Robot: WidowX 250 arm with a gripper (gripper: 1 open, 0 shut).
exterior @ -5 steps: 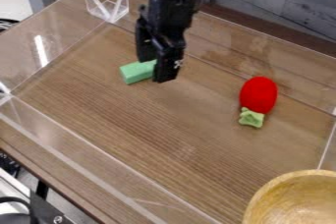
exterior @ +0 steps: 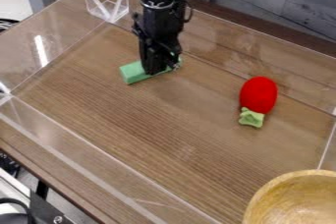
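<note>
My black gripper (exterior: 157, 59) is low over a pale green block (exterior: 140, 72) on the wooden table (exterior: 157, 140), at the upper middle of the camera view. Its fingertips are at the block and partly cover its right part; I cannot tell whether they are open or shut on it.
A red oval object (exterior: 258, 94) with a small light green piece (exterior: 252, 118) below it lies at the right. A yellow bowl (exterior: 292, 200) is at the lower right corner. Clear plastic items stand along the left edge. The middle and lower table is otherwise clear.
The gripper has moved left and narrowed in outline as it came onto the green block. The red object has stayed put.
</note>
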